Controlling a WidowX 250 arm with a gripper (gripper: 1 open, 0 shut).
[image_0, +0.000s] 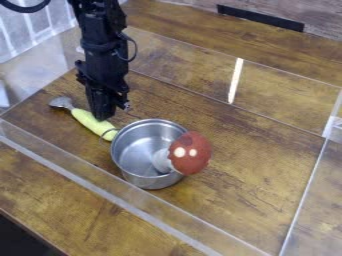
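Note:
My black gripper (107, 103) hangs over the upper left of the table, just above a yellow-green handled spoon (94, 125) whose metal end points to the upper left. It looks shut, with nothing visible between its fingers. A steel pot (143, 168) sits below and right of the spoon, touching or very close to it. A red and white ball-like object (191, 148) lies at the pot's right side, partly over the rim.
The wooden table (267, 130) is clear to the right and at the back, apart from a thin white strip (235, 80). Clear panels edge the table at left and right.

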